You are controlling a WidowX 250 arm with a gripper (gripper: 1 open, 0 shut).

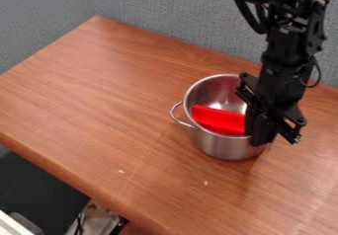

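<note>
A steel pot [224, 150] with a wire handle stands on the wooden table, right of centre. Inside it lies a red object [218, 118], its right part hidden by my black gripper [264, 125]. The gripper reaches down at the pot's right rim. Its fingers are dark and overlap, so whether anything is between them is hard to see; it looks shut.
The table [93, 101] is clear to the left and front. Grey padded walls stand behind and at the left. Beyond the lower left edge are a dark gap and some cables.
</note>
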